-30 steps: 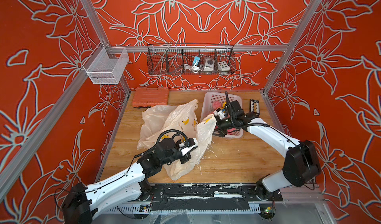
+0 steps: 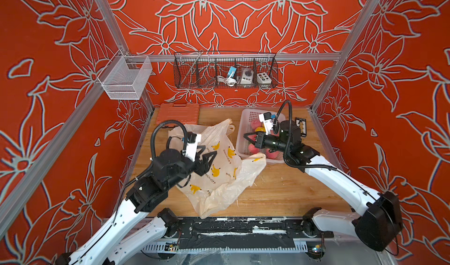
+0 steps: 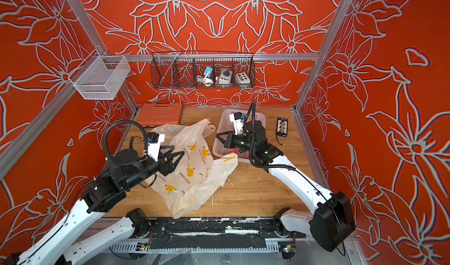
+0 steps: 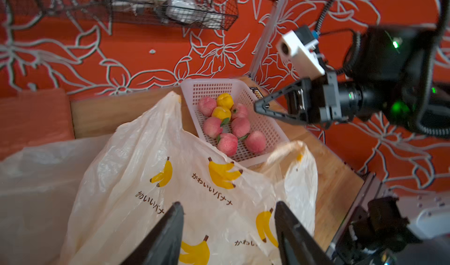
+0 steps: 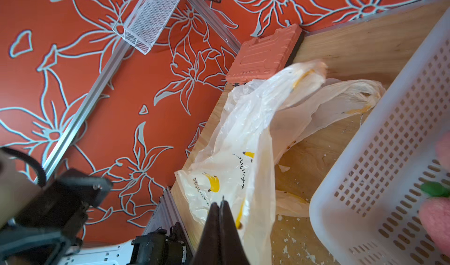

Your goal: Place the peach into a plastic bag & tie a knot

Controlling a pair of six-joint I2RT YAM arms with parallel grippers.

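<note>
The pale, crumpled plastic bag, printed with yellow bananas, lies spread on the table. One handle corner rises on its right, beside the basket. My left gripper is partly open above the bag, its fingers apart with nothing seen held between them. Close over the white basket, my right gripper is shut; its fingertips meet, and no thing shows between them. Behind those tips, bag plastic shows in the right wrist view. Pink peaches sit in the basket. The bag's inside is hidden.
The white perforated basket also holds yellow fruit. At the back left rests an orange case; a phone-like item lies right of the basket. Bare wood is free at the front right.
My left gripper has moved backward and slightly left, and it looks higher over the bag. My right gripper closed at the bag's right handle corner, but its fingers caught none of the plastic. The right arm has risen over the basket. The bag's right corner has shifted rightward and forward.
</note>
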